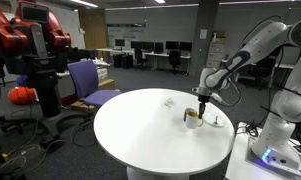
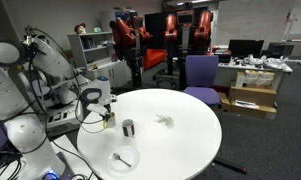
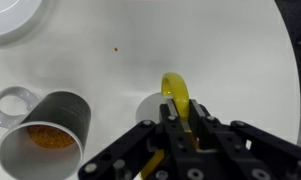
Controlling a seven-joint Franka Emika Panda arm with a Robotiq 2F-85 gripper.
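Observation:
A white mug with a yellow inside point(image 1: 193, 121) hangs at my gripper point(image 1: 201, 112), near the right side of the round white table. In the wrist view its yellow handle point(image 3: 176, 92) sits between the fingers, and my gripper is shut on it. The gripper body hides most of the mug there. Close beside it stands a dark grey mug point(image 2: 128, 128), which holds something orange-brown in the wrist view.
On the white table point(image 2: 185, 145), a white plate point(image 2: 121, 168) with a spoon lies at the near side. A crumpled pale item point(image 2: 164, 121) rests toward the middle. Much of the tabletop beyond it is bare.

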